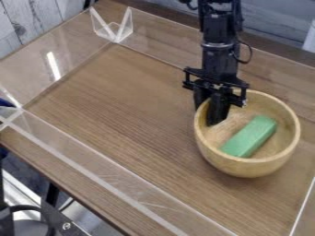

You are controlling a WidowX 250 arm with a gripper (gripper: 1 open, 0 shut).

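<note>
My black gripper [216, 107] reaches down from the top centre, shut on the back-left rim of a beige round bowl [223, 167] on the wooden table [110, 124]. Its fingertips are dark and partly hard to make out against the bowl. A green rectangular block [251, 135] lies inside the bowl, on its right side.
The left and middle of the table are bare. A small white wire-like shape [112, 28] is at the back left. A dark object [25, 221] sits at the lower-left edge. A wall runs behind the table.
</note>
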